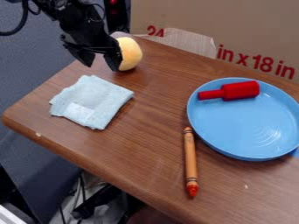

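Note:
My black gripper (97, 58) hangs low at the back left of the table, fingers pointing down, just left of a pale yellow egg-shaped object (128, 53) and above a folded light blue cloth (91, 101). Its fingers look apart, with nothing visible held between them. The egg-shaped object is partly hidden behind the gripper.
A blue plate (243, 131) with a red rolling-pin-like object (237, 90) sits at right. An orange crayon (190, 162) lies at front right. A cardboard box (233, 31) stands behind. The table's left edge borders the cloth. The middle is clear.

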